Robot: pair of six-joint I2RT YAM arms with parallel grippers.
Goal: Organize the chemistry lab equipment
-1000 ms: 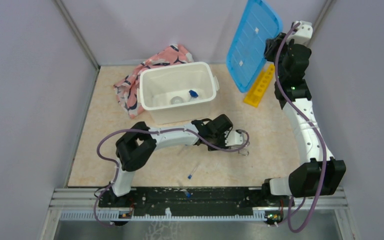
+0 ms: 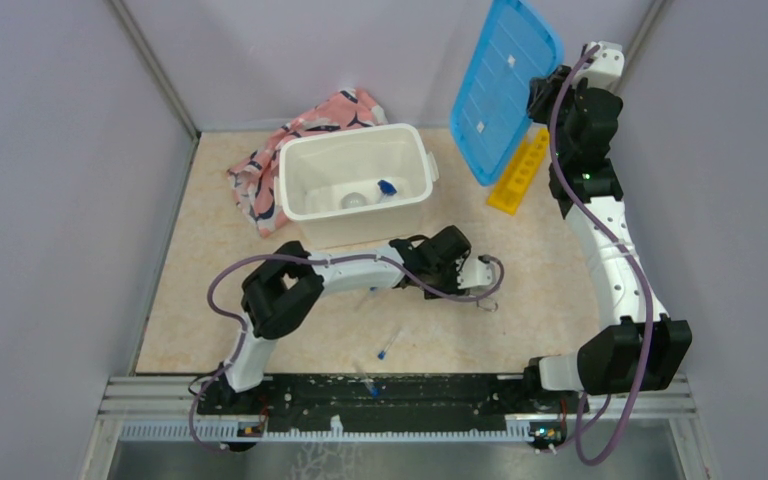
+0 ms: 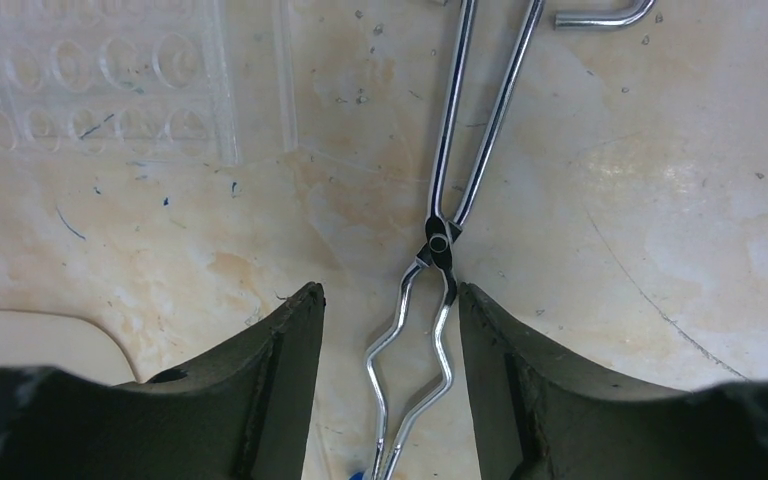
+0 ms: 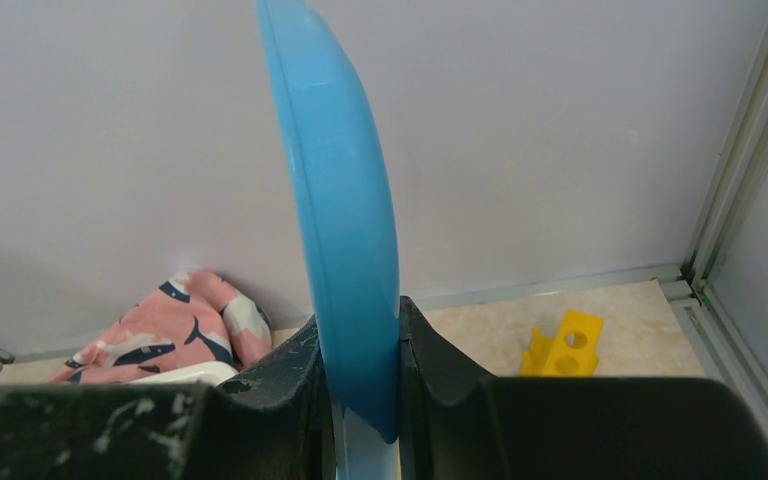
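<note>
In the left wrist view, metal tongs (image 3: 437, 245) with a bent handle end lie on the table between the open fingers of my left gripper, beside a clear rack (image 3: 140, 75). My right gripper is shut on a blue lid (image 2: 500, 90), held upright at the back right. A white bin (image 2: 304, 210) holds a blue-capped item (image 2: 386, 188) and a round translucent item (image 2: 353, 200). A small blue-capped item (image 2: 383, 352) lies at the front.
A yellow rack (image 2: 515, 180) lies below the lid at the back right. A pink patterned cloth (image 2: 256, 180) lies behind and left of the bin. The table's left side is fairly clear.
My left arm has shifted very slightly to the right over the table. The right arm and lid are practically unchanged.
</note>
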